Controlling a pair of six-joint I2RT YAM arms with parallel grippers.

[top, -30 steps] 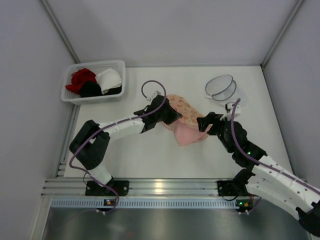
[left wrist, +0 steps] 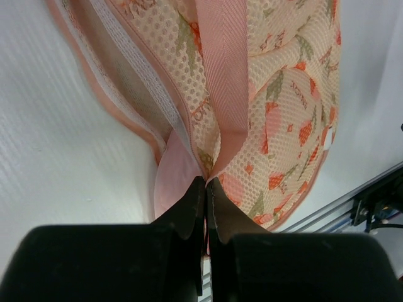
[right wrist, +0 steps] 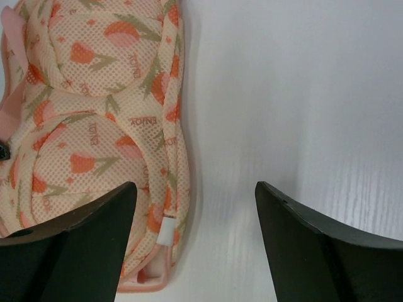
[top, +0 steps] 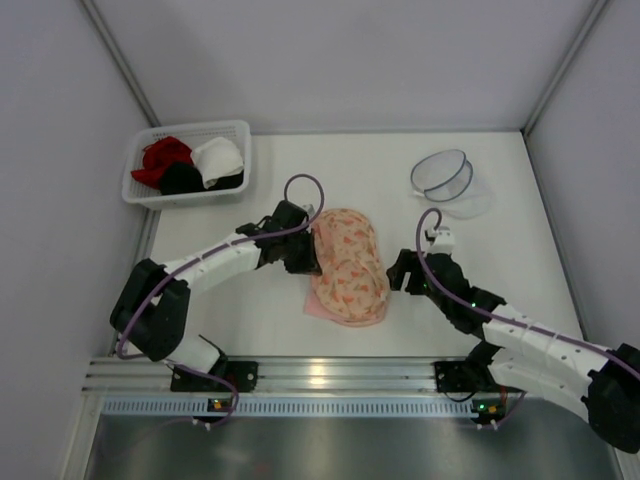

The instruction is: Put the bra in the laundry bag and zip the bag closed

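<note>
The floral peach bra (top: 350, 262) lies on the table, with pink fabric showing under its lower edge. My left gripper is at its left side, fingers closed on a pink strap (left wrist: 223, 107) and fabric edge. My right gripper stands open just beside the bra's right edge (right wrist: 170, 157), nothing between its fingers. The mesh laundry bag (top: 442, 180) with a grey rim lies at the back right of the table.
A white basket (top: 140, 180) with red, white and black cloths stands at the back left. Bare table surrounds the bra, and walls enclose the sides and back.
My left gripper has moved leftward and toward the table's front with the bra, which has swung straighter. My right arm has shifted left, and less pink underside shows.
</note>
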